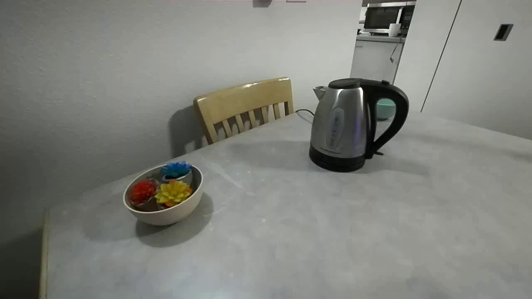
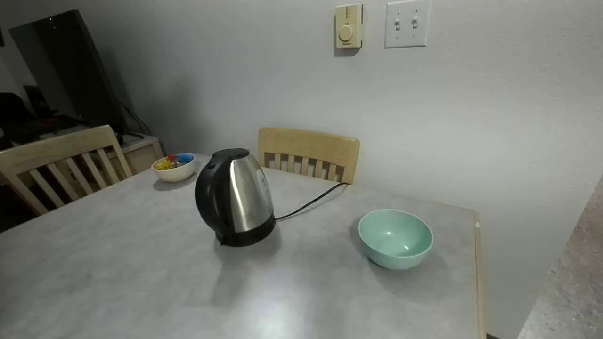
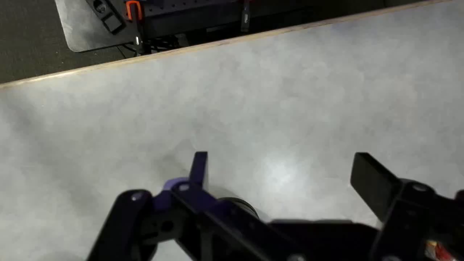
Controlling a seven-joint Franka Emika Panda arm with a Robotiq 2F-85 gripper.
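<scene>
In the wrist view my gripper is open, its two dark fingers wide apart over bare tabletop. Neither exterior view shows it. A steel kettle with a black base and handle (image 1: pixel 339 124) stands upright on the grey table; in exterior view 2 the same kettle (image 2: pixel 246 195) has its cord running toward the wall. At the table's far left in exterior view 1 sits a white bowl (image 1: pixel 169 216) holding red, blue and yellow plant-like pieces. A mint green bowl (image 2: pixel 395 257), empty, stands at the right in exterior view 2. Behind my left finger a dark curved edge peeks out, mostly hidden.
Wooden chairs stand at the table's edge, one chair (image 1: pixel 244 102) by the wall. The kettle's black cord (image 2: pixel 311 202) lies across the tabletop. Much of the grey table (image 1: pixel 299 239) is clear. Beyond its edge in the wrist view is a black stand (image 3: pixel 187 19) with clamps.
</scene>
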